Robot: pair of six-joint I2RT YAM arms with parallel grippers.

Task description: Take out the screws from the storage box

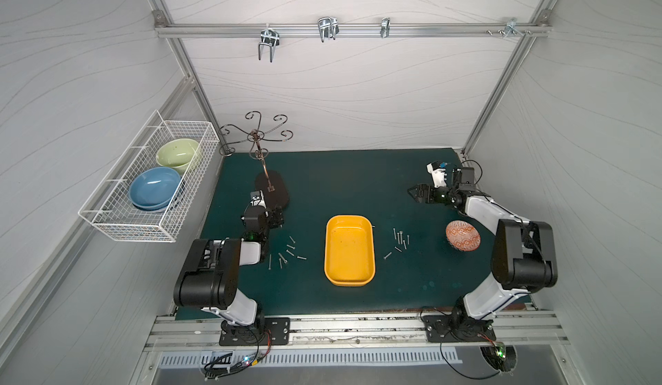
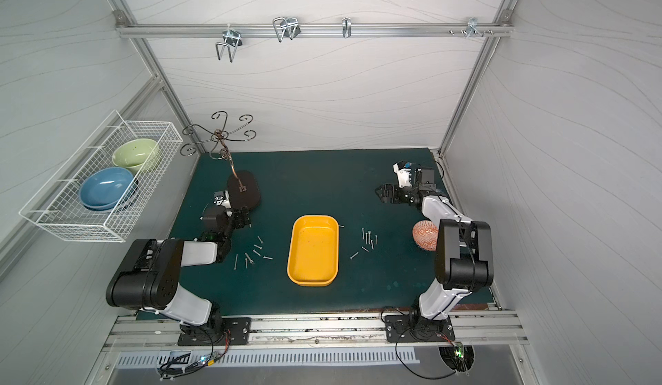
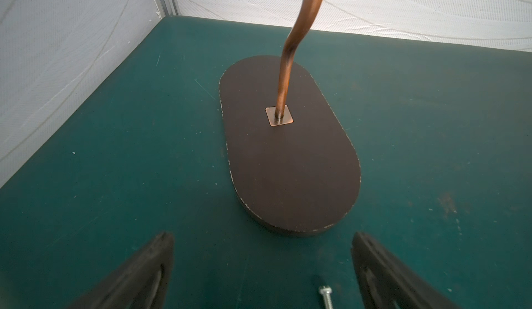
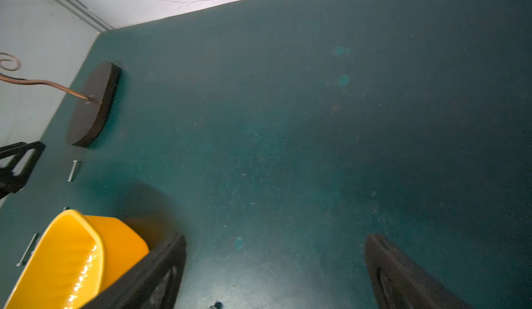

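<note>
The yellow box [image 1: 349,250] sits in the middle of the green table; no screws show inside it. Loose screws [image 1: 400,238] lie on the table on both sides of it, and one screw [image 3: 326,295] shows at the bottom of the left wrist view. My left gripper is open, low near the stand's base [image 3: 291,176], with nothing held. My right gripper is open and empty over the table, behind and right of the box.
A patterned bowl [image 1: 462,235] stands at the right. A metal stand [image 2: 240,186] is at the back left. A wire basket [image 1: 131,219] with bowls hangs on the left wall. The back middle of the table is clear.
</note>
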